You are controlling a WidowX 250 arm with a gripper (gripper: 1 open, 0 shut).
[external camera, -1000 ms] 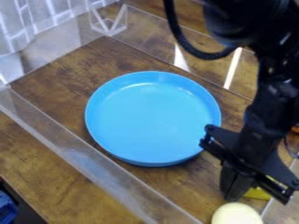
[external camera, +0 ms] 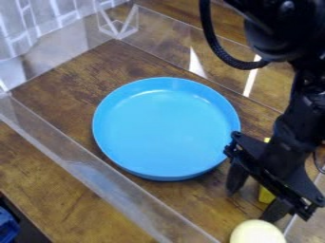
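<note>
A black robot gripper reaches down at the right, over a yellow object that is mostly hidden behind it. Its fingers are apart, low over the wooden surface; whether they touch the yellow object I cannot tell. A blue round plate lies on the wood left of the gripper. A pale cream rounded object sits at the bottom edge, just below the gripper.
Clear plastic walls border the wooden surface. A white curtain is at the top left, a blue object at the bottom left. Bare wood lies left of the plate.
The gripper has shifted slightly at the right, and more of the yellow object shows above its fingers. The plate has not moved.
</note>
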